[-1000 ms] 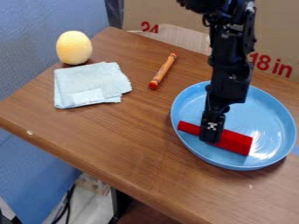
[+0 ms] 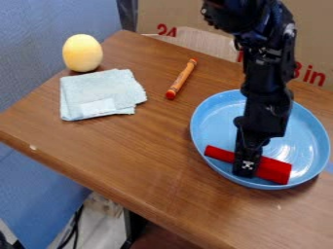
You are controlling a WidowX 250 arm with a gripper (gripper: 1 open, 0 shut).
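My black gripper (image 2: pixel 246 163) reaches down from the top right into a light blue plate (image 2: pixel 305 132) on the right of the wooden table. Its tip is low over a red cylinder (image 2: pixel 274 171) lying in the plate and hides the middle of it. Whether the fingers are closed on the cylinder is unclear.
An orange marker (image 2: pixel 181 79) lies above and left of the plate. A folded pale cloth (image 2: pixel 101 95) and a yellow egg-shaped object (image 2: pixel 82 53) are at the upper left. The table's lower left middle is bare. A cardboard box (image 2: pixel 301 53) stands behind.
My gripper has shifted slightly right and down, and the red cylinder has moved a little toward the lower right of the plate.
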